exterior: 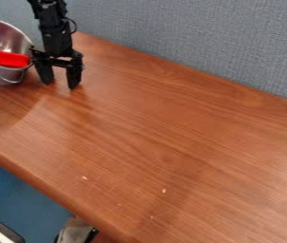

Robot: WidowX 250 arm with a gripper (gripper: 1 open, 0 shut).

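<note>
My black gripper [57, 74] hangs down at the upper left, its two fingers spread apart, just right of a steel bowl [7, 36] at the left edge. One finger is at or very near the bowl's side; whether it touches, I cannot tell. A red object [4, 59] shows at the bowl, reaching toward the gripper. I see nothing between the fingers.
The wooden table [172, 152] is bare across the middle and right. A grey padded wall [210, 43] runs along the back. The table's front left edge drops to a blue floor [13, 199].
</note>
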